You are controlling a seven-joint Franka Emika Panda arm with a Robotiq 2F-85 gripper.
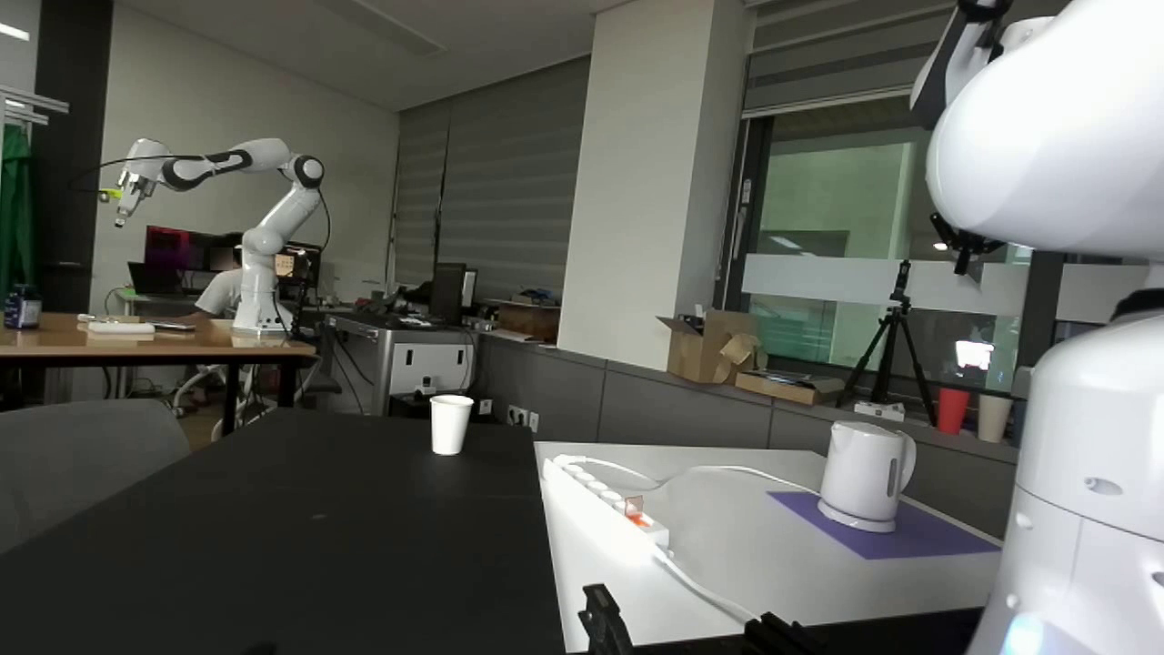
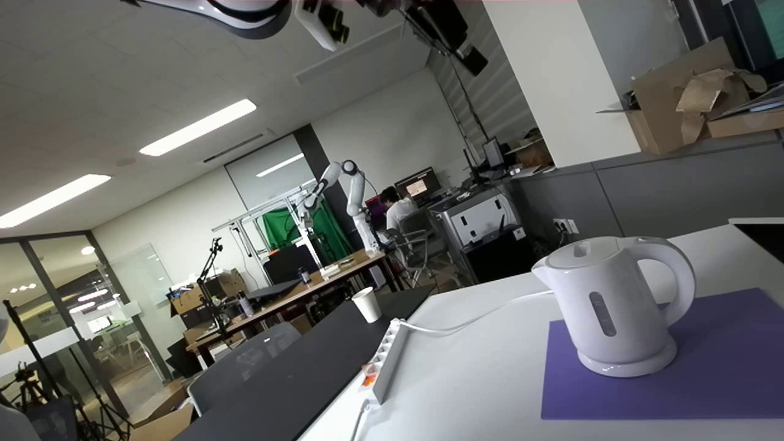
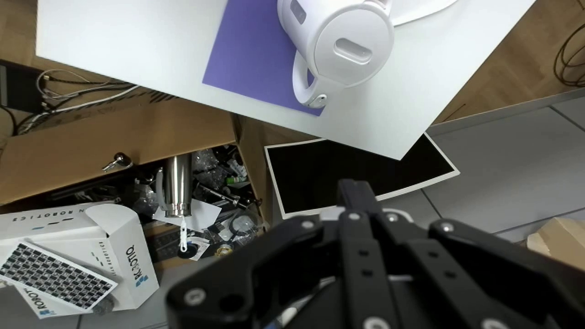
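A white electric kettle [image 1: 862, 475] stands upright on a purple mat [image 1: 938, 535] on the white table. The second exterior view shows the kettle [image 2: 614, 309] closer, its handle toward the right. From above, in the wrist view, the kettle's lid [image 3: 353, 49] is closed. My gripper is well apart from the kettle, its dark fingers together and nothing showing between them. Part of it hangs below the arm in the first exterior view. On the black table a white paper cup [image 1: 449, 424] stands upright.
A white power strip [image 1: 611, 504] with an orange switch lies along the white table's edge, its cable running to the kettle. In the wrist view an open cardboard box [image 3: 120, 142] of loose parts lies below the table's edge. Much of the black table [image 1: 327, 535] is bare.
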